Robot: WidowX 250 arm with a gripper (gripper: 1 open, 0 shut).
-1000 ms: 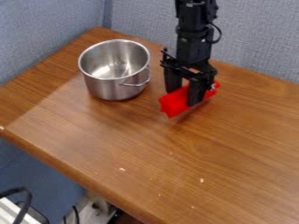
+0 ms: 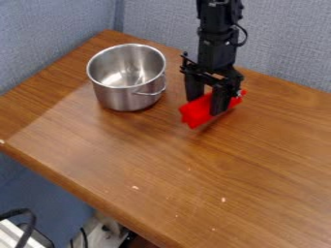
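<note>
A red block-like object [image 2: 198, 111] lies on the wooden table right of the steel pot, with my black gripper [image 2: 207, 89] down over it, one finger on each side. The arm hides the middle of the red object; whether the fingers grip it is unclear. The steel pot [image 2: 124, 97] stands at the upper left with its handle facing the gripper.
The wooden table [image 2: 155, 184] is clear across the front and right. Grey padded walls [image 2: 45, 48] border the back and left. Cables and some hardware show past the table's lower left edge.
The gripper and red object have shifted very slightly; the red object's right end shows a little more beside the fingers. The pot is unmoved.
</note>
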